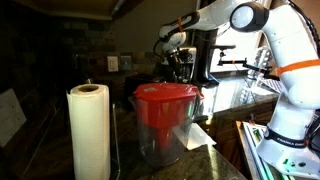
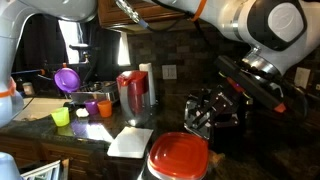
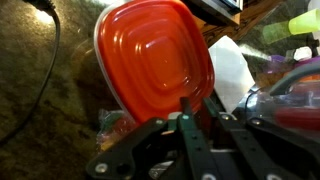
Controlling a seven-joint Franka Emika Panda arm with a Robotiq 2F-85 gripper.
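Observation:
A red lid [image 1: 166, 92] sits over a clear container [image 1: 162, 135] on the dark counter in exterior view 1. The lid [image 2: 179, 155] lies in front of my arm in exterior view 2, and its broad red top [image 3: 155, 55] fills the middle of the wrist view. My gripper is near the lid, its dark fingers close together. The exact contact is hard to make out against the dark fingers. Only a little of the clear container [image 3: 115, 125] shows below the lid in that view.
A paper towel roll [image 1: 90, 132] stands left of the container. White paper [image 2: 130, 142] lies on the counter beside it. A red pitcher [image 2: 132, 92] and colourful cups [image 2: 104, 108] stand farther off. A dark cable [image 3: 45, 75] crosses the counter.

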